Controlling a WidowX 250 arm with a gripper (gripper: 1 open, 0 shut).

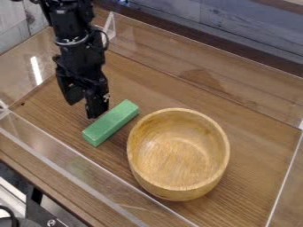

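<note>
My black gripper (83, 99) hangs at the left of the camera view, open, its fingers pointing down just above the wooden surface. A green rectangular block (110, 123) lies diagonally to the lower right of the gripper, apart from it. A tan round bowl (178, 182) stands to the right of the block, its inside empty.
The wooden tray floor (225, 89) is clear behind and to the right of the bowl. Pale raised edges run along the left side, and a blue-grey wall (225, 22) runs along the back.
</note>
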